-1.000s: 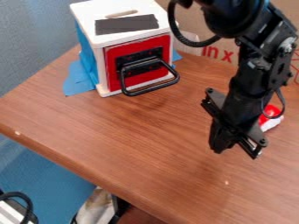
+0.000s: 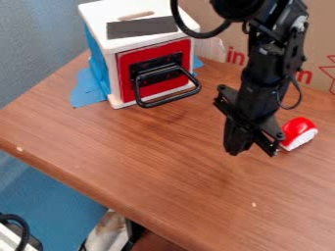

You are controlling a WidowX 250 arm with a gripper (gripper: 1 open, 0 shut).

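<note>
The black arm (image 2: 262, 59) reaches down from the top right to my gripper (image 2: 254, 145), which points down over the wooden table (image 2: 144, 176). Just right of it lies a red and white object (image 2: 299, 131); whether the fingers touch it or hold anything I cannot tell. A white box with a red front (image 2: 141, 69) and a black handle (image 2: 170, 95) stands at the back left on a blue sheet (image 2: 88, 88).
The middle and front of the table are bare. Cardboard with red print (image 2: 318, 69) is at the back. The table's left edge drops to a blue floor.
The arm and gripper have moved up and back, uncovering more of the red and white object. The box stays where it was.
</note>
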